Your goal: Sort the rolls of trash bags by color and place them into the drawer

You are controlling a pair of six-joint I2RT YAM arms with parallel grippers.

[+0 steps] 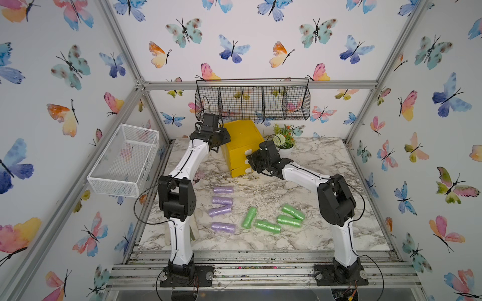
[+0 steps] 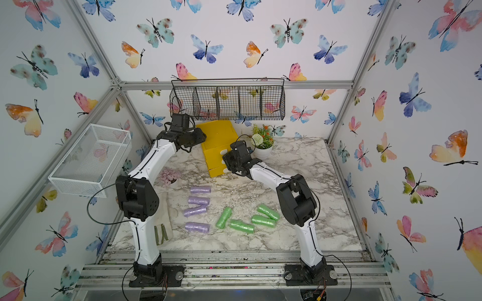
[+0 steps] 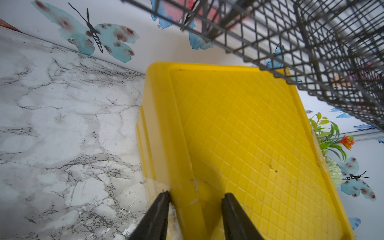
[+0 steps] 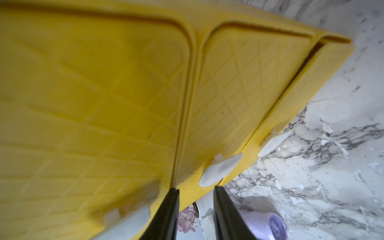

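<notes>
The yellow drawer unit (image 1: 242, 131) stands at the back centre, its white handles (image 4: 219, 170) facing my right gripper. The bottom drawer front (image 4: 304, 84) sits slightly out from the others. My left gripper is open around the unit's top left edge, pads near or on it. My right gripper is open close to the drawer fronts, nothing seen between its fingers. Several purple rolls (image 1: 222, 200) lie left of centre on the table; several green rolls (image 1: 267, 225) lie right of them.
A black wire basket (image 1: 253, 100) hangs above the unit. A flower pot (image 2: 266, 153) stands right of it, pink flowers (image 2: 169, 175) to the left. A white mesh basket (image 1: 136, 185) is at the left. The table's right side (image 2: 316, 175) is clear.
</notes>
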